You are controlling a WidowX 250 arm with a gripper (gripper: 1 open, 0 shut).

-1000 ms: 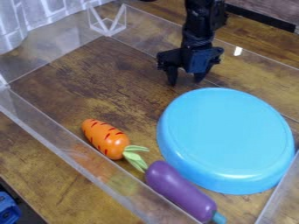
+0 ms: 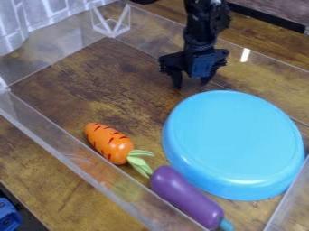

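My black gripper (image 2: 193, 65) hangs low at the upper middle of the camera view, just behind a large blue disc (image 2: 233, 144) that lies on the wooden floor of a clear-walled tray. Its fingers are dark and small; they are open and hold nothing. An orange toy carrot (image 2: 111, 144) with green leaves lies at the lower left of the disc. A purple toy eggplant (image 2: 186, 198) lies at the bottom, below the disc.
Clear plastic walls (image 2: 49, 135) edge the tray. A white bracket (image 2: 111, 25) stands at the back left corner. A small blue object (image 2: 7, 215) is outside at the bottom left. The left-middle floor is clear.
The gripper has shifted very slightly; the toys and disc have not moved.
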